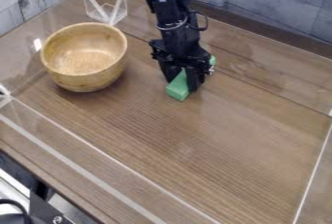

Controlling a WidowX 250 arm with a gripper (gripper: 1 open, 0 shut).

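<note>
My black gripper (pixel 184 65) points down over a green object (pixel 182 88) on the wooden table, its fingers around or just over the object's upper part. Whether they grip it is hard to make out. The far end of the same green object shows behind the gripper at the right, largely hidden. A wooden bowl (pixel 81 80) sits to the left, apart from the gripper.
The wooden table (pixel 195 160) is bare in front and to the right. White tape or plastic strips lie near the back left and at the left edge.
</note>
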